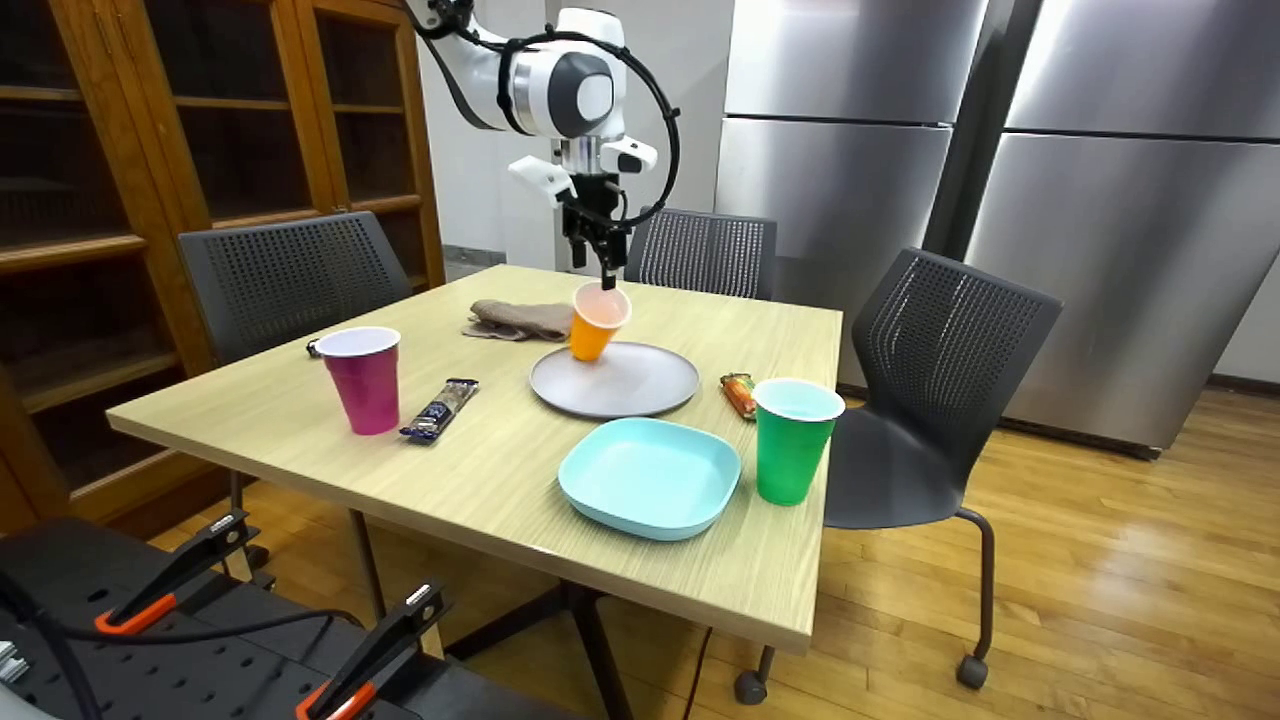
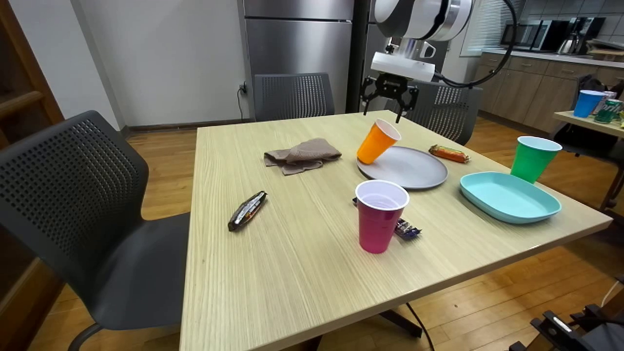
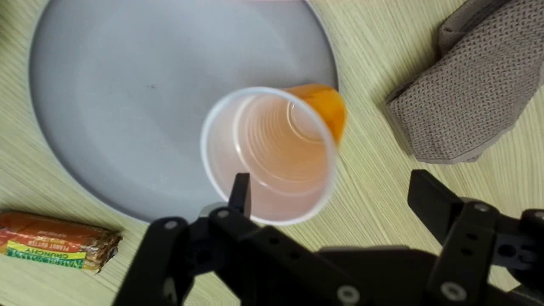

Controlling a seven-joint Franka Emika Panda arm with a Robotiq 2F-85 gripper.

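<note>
An orange cup (image 2: 376,144) leans at the rim of the grey plate (image 2: 415,167), its mouth tipped over the plate. Above it is my gripper (image 2: 382,117), open, its two fingers spread wide. From the wrist, I look down into the pale inside of the cup (image 3: 285,148). One finger (image 3: 242,194) overlaps the near rim in that view; whether it touches cannot be told. The other finger stands well off to the right, over bare table, and nothing is gripped between them.
A brown cloth (image 2: 304,155) lies close beside the plate. Around the table are a magenta cup (image 1: 363,382), a turquoise tray (image 1: 654,476), a green cup (image 1: 794,442) and several wrapped bars, one orange bar (image 3: 56,239) near the plate. The table's left part is mostly clear.
</note>
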